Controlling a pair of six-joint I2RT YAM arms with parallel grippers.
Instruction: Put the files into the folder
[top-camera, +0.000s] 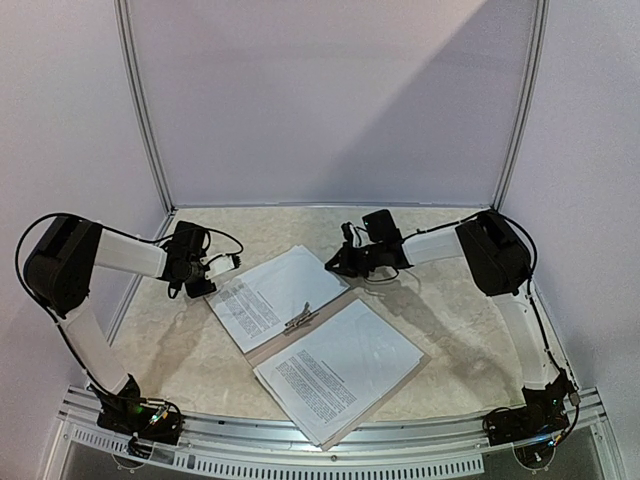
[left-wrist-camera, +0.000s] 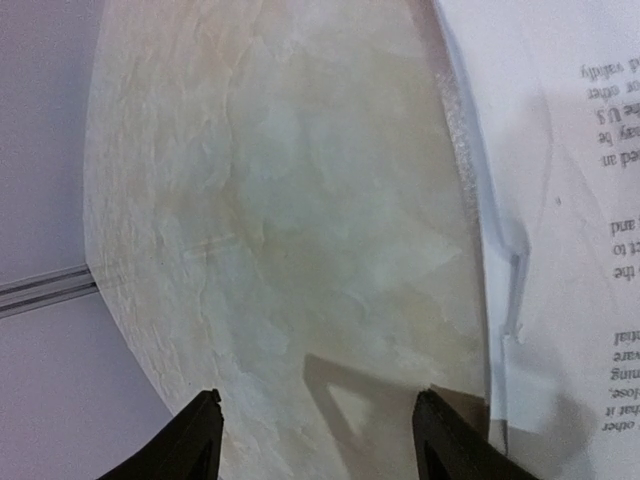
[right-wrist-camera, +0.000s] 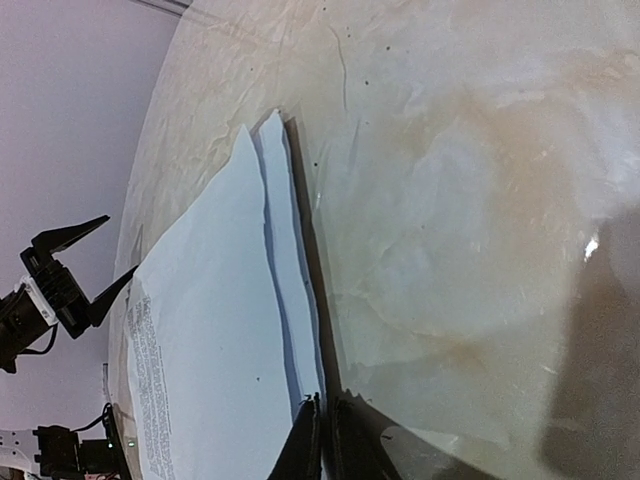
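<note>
A tan folder (top-camera: 268, 350) lies open on the table, with a metal clip (top-camera: 300, 319) near its spine. One stack of files (top-camera: 280, 292) lies on the upper half, its left edge covering the folder's border. Another printed stack (top-camera: 340, 366) rests on the lower half. At the upper stack's right edge, my right gripper (top-camera: 335, 268) is shut, and the paper edge (right-wrist-camera: 308, 345) runs in between its fingertips. My left gripper (top-camera: 213, 285) stands open beside the upper stack's left edge. Bare table shows between its fingers, and nothing is held.
The lower stack and folder reach over the metal rail (top-camera: 210, 428) at the table's front. Bare table (top-camera: 250, 222) lies behind the folder, with more free room to the right. Light walls close in the back and sides.
</note>
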